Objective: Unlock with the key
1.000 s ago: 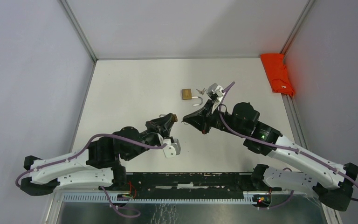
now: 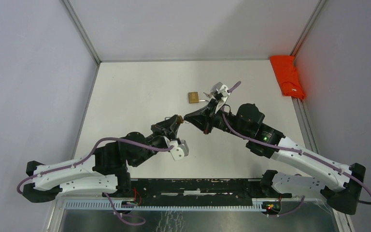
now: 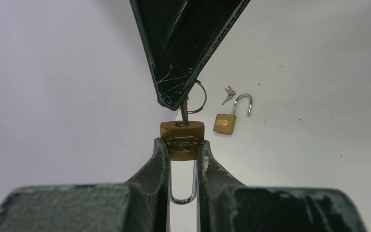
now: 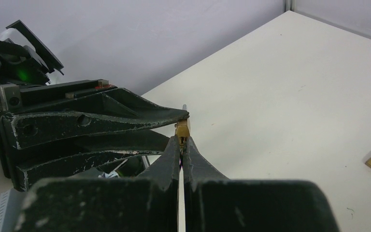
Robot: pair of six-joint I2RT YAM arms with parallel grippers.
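Note:
My left gripper is shut on a brass padlock [image 3: 182,133], its looped shackle [image 3: 186,200] hanging below. My right gripper [image 2: 187,117] is shut at the padlock, holding a key [image 3: 184,111] with a ring [image 3: 204,99]; in the left wrist view the key stands at the padlock's top, tip at or in the keyhole, though depth is unclear. In the right wrist view the padlock shows just beyond the right fingertips, which hide most of the key.
A second brass padlock [image 2: 193,97] with open shackle and loose keys [image 3: 229,94] lie on the table behind the grippers. An orange cloth [image 2: 287,75] is at the back right. The table is otherwise clear.
My right gripper has moved left and slightly up in the top view, closing the gap to the padlock. The left gripper has stayed almost still.

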